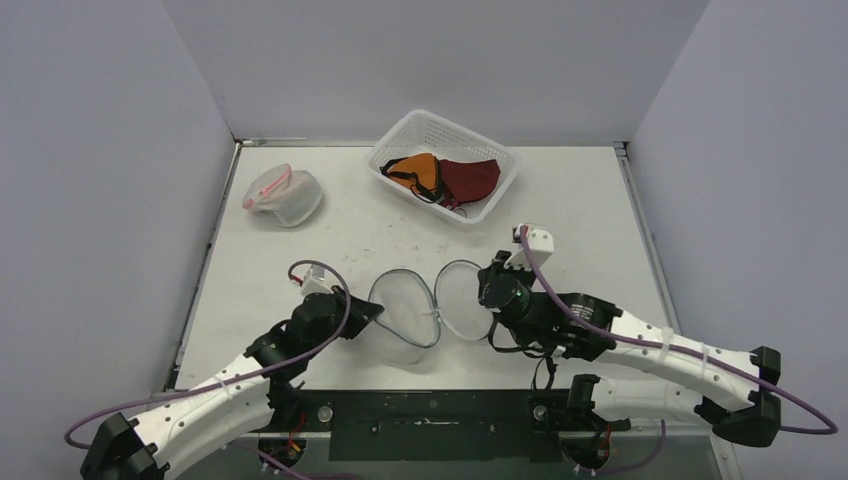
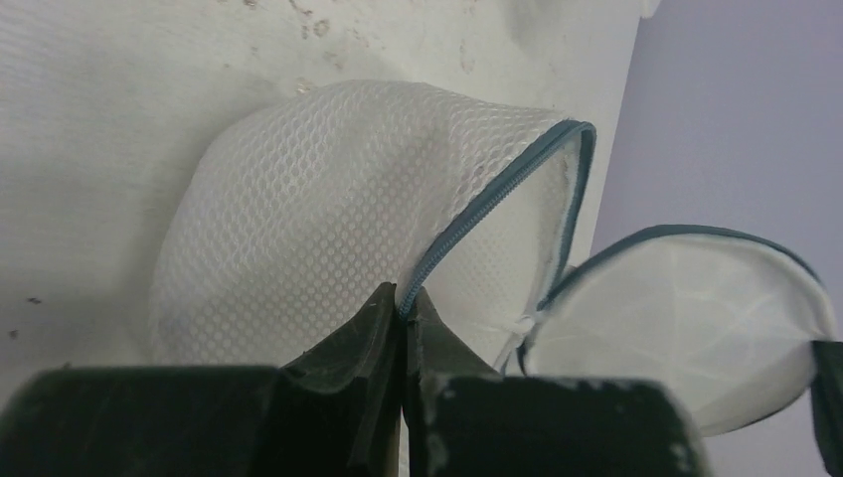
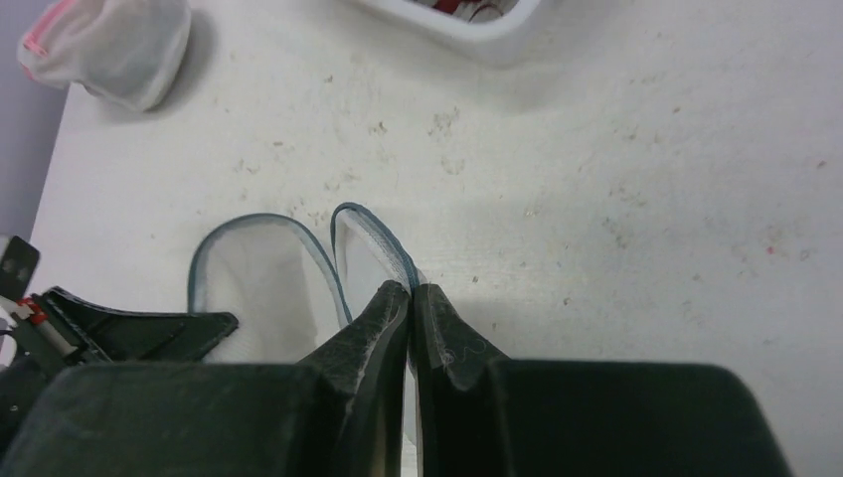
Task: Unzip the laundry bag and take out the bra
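Observation:
A white mesh laundry bag (image 1: 400, 305) with a grey-blue zip is held spread open between both grippers, its two rims forming loops. My left gripper (image 1: 376, 310) is shut on the left rim; in the left wrist view the zip edge (image 2: 467, 214) runs into its fingertips (image 2: 406, 298). My right gripper is shut on the other rim, to the right in the top view. No bra can be made out inside the bag.
A white basket (image 1: 440, 125) with orange and dark red items stands at the back. A second mesh bag (image 1: 285, 200) with pink zip lies back left. The right side of the table is clear.

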